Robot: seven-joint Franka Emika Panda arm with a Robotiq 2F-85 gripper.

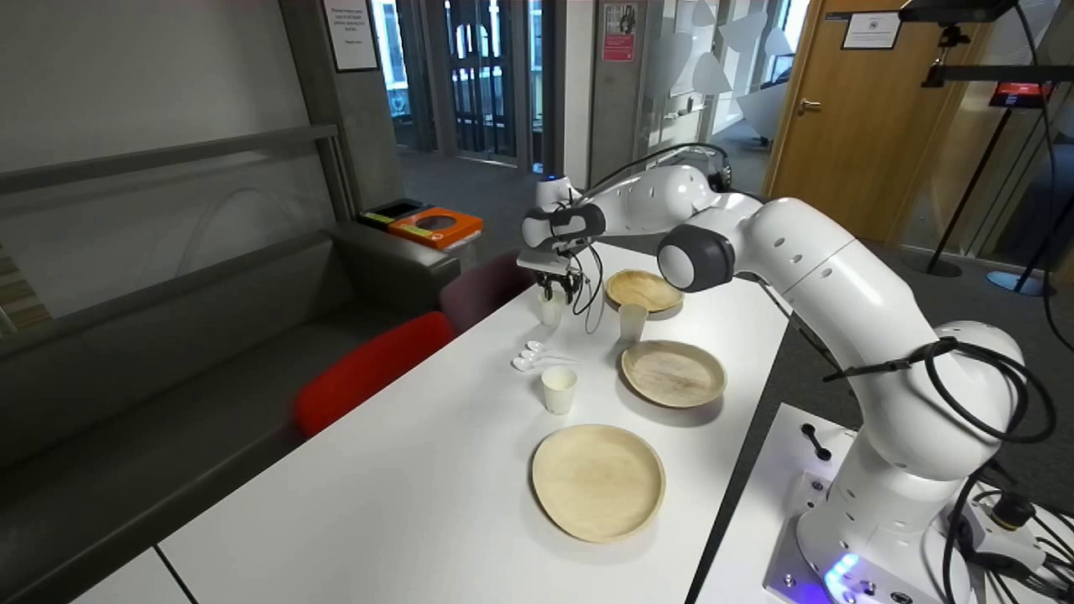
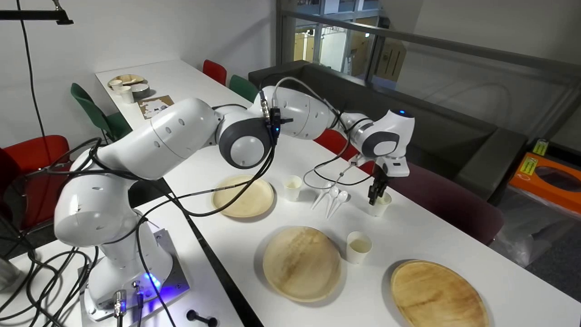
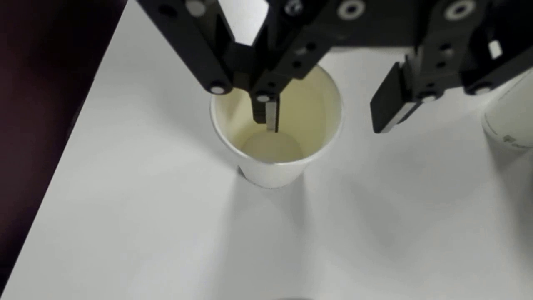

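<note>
In the wrist view a pale paper cup (image 3: 272,175) stands upright on the white table, empty inside. My gripper is open over it: the left fingertip reaches inside the cup's mouth, while the right one hangs outside, clear of the rim. The same cup (image 1: 550,311) is at the far edge of the table in exterior view 1, just under my gripper (image 1: 560,290). From the other side, my gripper (image 2: 376,193) partly covers this cup (image 2: 382,206).
Three white spoons (image 2: 331,199) lie near the cup. Two more cups, one by the middle plate (image 2: 302,267) and one by the left plate (image 2: 243,199), stand on the table. Another plate (image 2: 438,297) lies at the right. The near table end (image 1: 383,503) is clear.
</note>
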